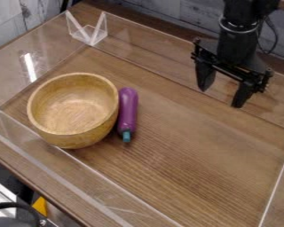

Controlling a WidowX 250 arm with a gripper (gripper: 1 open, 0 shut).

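Note:
The black robot gripper (232,87) is at the upper right over the wooden table, its two fingers spread apart and open, with nothing seen between them. A tan bowl (74,108) sits at the left. Just right of the bowl lies a purple cylindrical object (127,111) with a teal tip, apart from the gripper.
The wooden table (180,168) is clear across the middle and front. A clear wire-like or plastic holder (90,28) stands at the upper left. A dark wall runs along the back right, and a small yellow and black item (35,206) shows at the lower left edge.

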